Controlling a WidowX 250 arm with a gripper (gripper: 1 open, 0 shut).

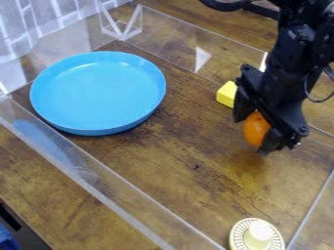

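My black gripper (261,129) is low over the right side of the wooden table, its fingers around an orange object (259,128), which is partly hidden behind them. Whether the fingers are closed on it I cannot tell. A yellow block (226,95) lies just behind and left of the gripper. A large blue plate (98,92) rests on the left.
A round white object (257,237) sits at the front right. Clear plastic walls (78,186) border the area. The middle of the table (170,176) is bare.
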